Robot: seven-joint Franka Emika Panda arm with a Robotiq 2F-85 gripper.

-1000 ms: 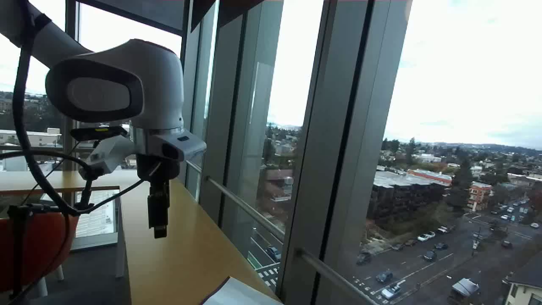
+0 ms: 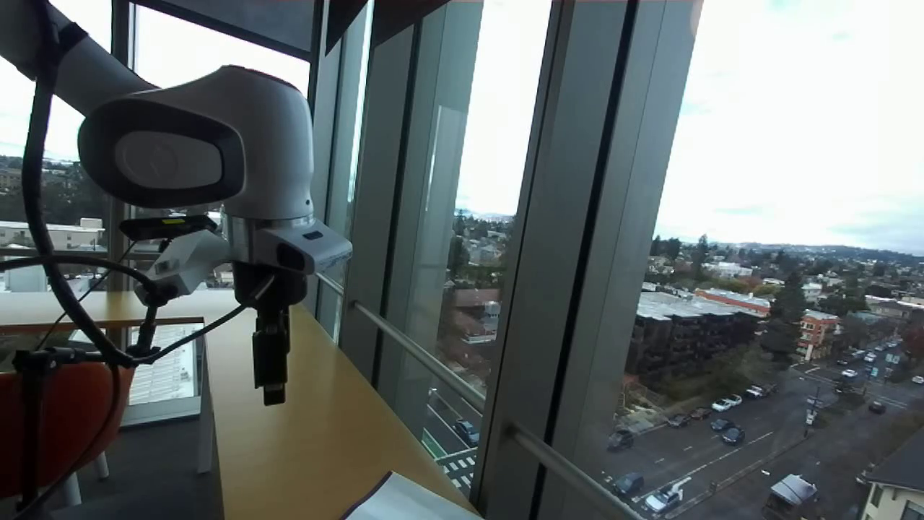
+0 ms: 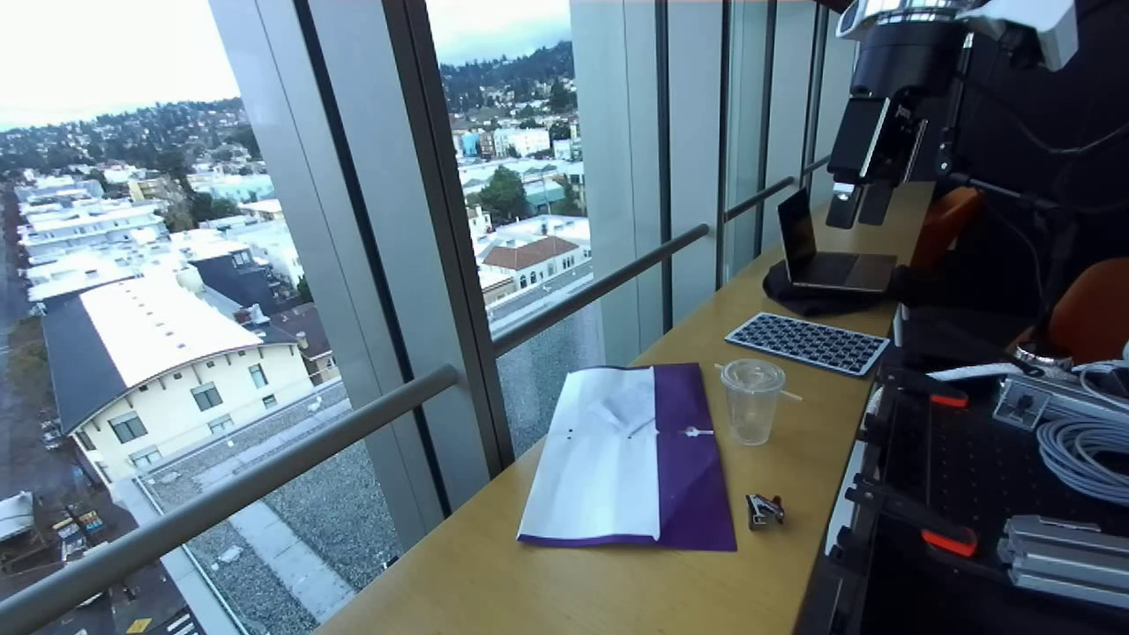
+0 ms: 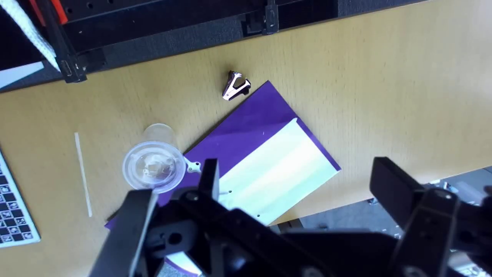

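Observation:
My gripper is open high above the table, its dark fingers wide apart with nothing between them in the wrist view. From the side, the gripper (image 3: 858, 206) points down. A clear plastic cup (image 3: 751, 407) stands upright beside a purple folder (image 3: 693, 471); the wrist view shows the cup (image 4: 154, 166) from above. White paper (image 3: 593, 466) covers much of the folder. A small metal and dark staple remover (image 4: 236, 85) lies near a corner of the folder. On the cup's other side rests a thin white straw (image 4: 83, 175).
A black-and-white checkered board (image 3: 810, 343) and an open laptop (image 3: 841, 270) occupy the table farther along. Windows and a metal rail (image 3: 603, 291) border one side; a black cart with clamps (image 3: 947, 540) and coiled cable (image 3: 1090, 455) borders the other. Bare table surrounds the staple remover.
The arm and gripper look unmoved in exterior view 1. Only cars on the street outside have shifted.

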